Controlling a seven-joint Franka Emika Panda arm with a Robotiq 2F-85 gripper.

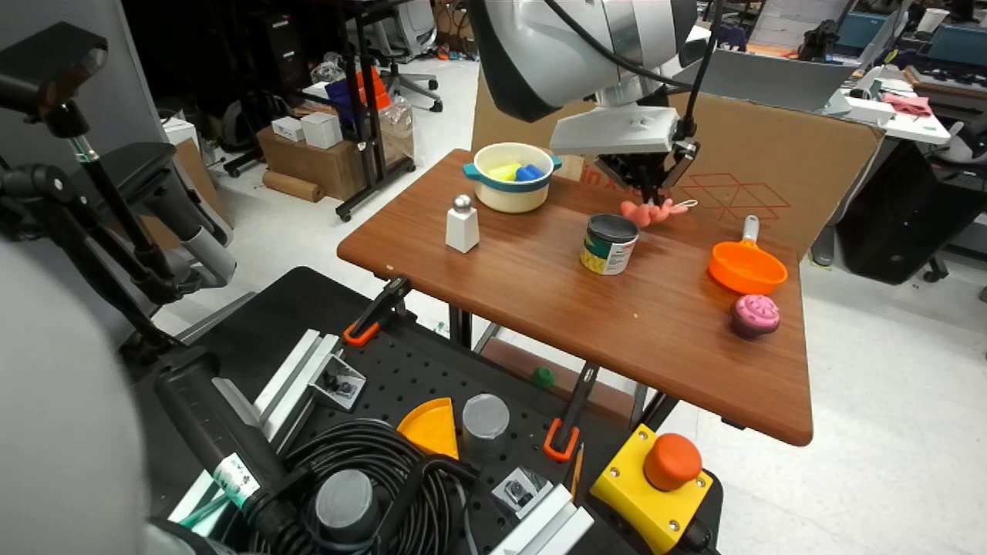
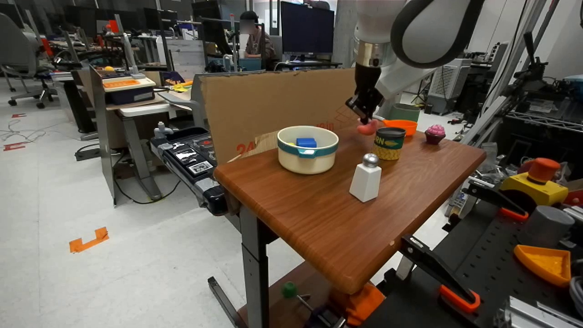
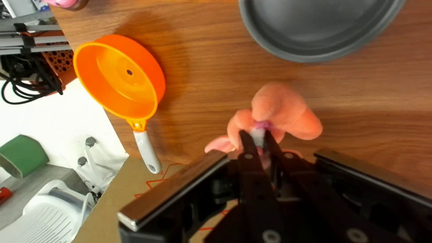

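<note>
A soft pink toy (image 3: 279,107) is pinched between my fingertips in the wrist view, with a whitish and purple bit of it right at the tips. My gripper (image 1: 650,199) is shut on it, near the cardboard at the back of the table. In exterior view 1 the pink toy (image 1: 648,213) hangs behind the corn can (image 1: 608,244), its pale loop sticking out to the right. Exterior view 2 shows the pink toy (image 2: 367,128) just under my fingers, partly hidden by the can. My fingers cover part of the toy in the wrist view.
A cream pot (image 1: 513,195) holding yellow and blue pieces stands at the back left, a white shaker (image 1: 462,227) in front of it. On the right lie an orange pan (image 1: 747,267) and a pink-topped cupcake (image 1: 755,315). The table's front middle is bare.
</note>
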